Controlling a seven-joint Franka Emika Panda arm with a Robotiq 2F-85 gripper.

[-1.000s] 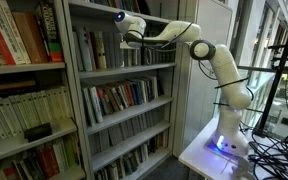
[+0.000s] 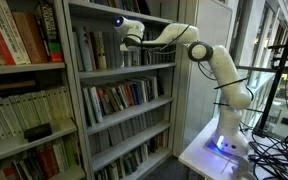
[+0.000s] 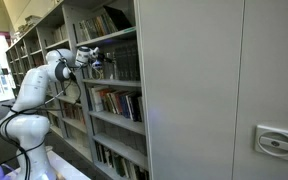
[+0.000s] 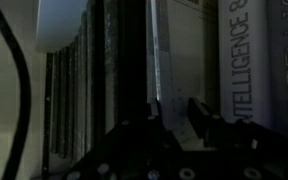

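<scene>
High on the bookshelf (image 2: 72, 75), my gripper (image 2: 125, 46) is at the upper row of books, with the arm (image 2: 179, 33) stretched over from the right. In the wrist view the two dark fingertips of the gripper stand a little apart, in front of a pale book (image 4: 188, 62). A thin light edge runs up beside the left finger (image 4: 153, 108). Deep shadow hides whether anything is held between them. To the right stands a light book (image 4: 241, 65) whose spine reads "Intelligence &".
Dark volumes (image 4: 79, 85) line the left side of the wrist view, and a grey book (image 4: 287, 60) stands far right. Lower shelves hold more books (image 2: 131, 95). The arm's base is on a white table (image 2: 204, 155). A tall pale panel (image 3: 189, 90) flanks the shelf.
</scene>
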